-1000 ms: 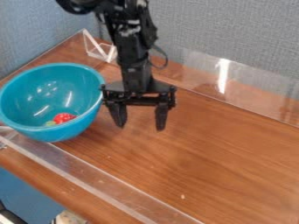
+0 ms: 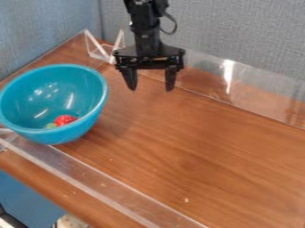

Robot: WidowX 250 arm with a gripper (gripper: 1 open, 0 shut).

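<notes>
My black gripper [image 2: 150, 78] hangs near the back of the wooden table, open, with nothing between its fingers, right of and behind a teal bowl [image 2: 86, 122]. Inside the bowl lie a red object [image 2: 64, 119] and a small green one beside it, partly hidden.
The wooden table [image 2: 202, 169] is bare to the centre and right. Clear panels [image 2: 256, 93] run along the back edge and the front left edge. A white frame [image 2: 99, 49] stands at the back left, against padded grey and blue walls.
My gripper has moved up in the view, toward the back of the table, away from beside the bowl. The bowl and its contents look unchanged.
</notes>
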